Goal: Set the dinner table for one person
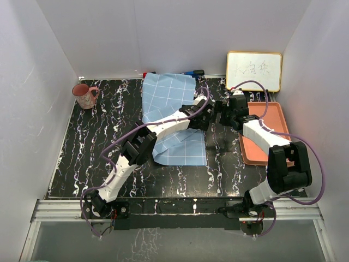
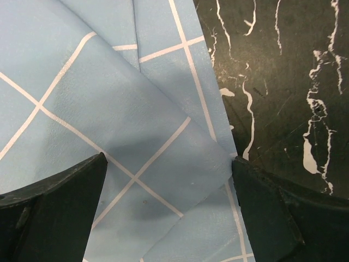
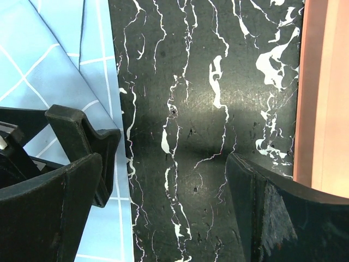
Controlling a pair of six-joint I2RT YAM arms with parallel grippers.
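Observation:
A blue checked cloth (image 1: 177, 153) lies creased on the dark marbled table, with a folded flap across its middle. My left gripper (image 1: 203, 121) is low over the cloth's right side; in the left wrist view it is open, the folded flap's corner (image 2: 210, 169) between its fingers, by the right one. My right gripper (image 1: 223, 112) stands open above bare table between the cloth and the orange tray (image 1: 260, 155); the left gripper shows at the left of the right wrist view.
A pink patterned mug (image 1: 85, 97) stands at the back left. A small whiteboard (image 1: 253, 71) is at the back right. The table's left side is clear except for the mug.

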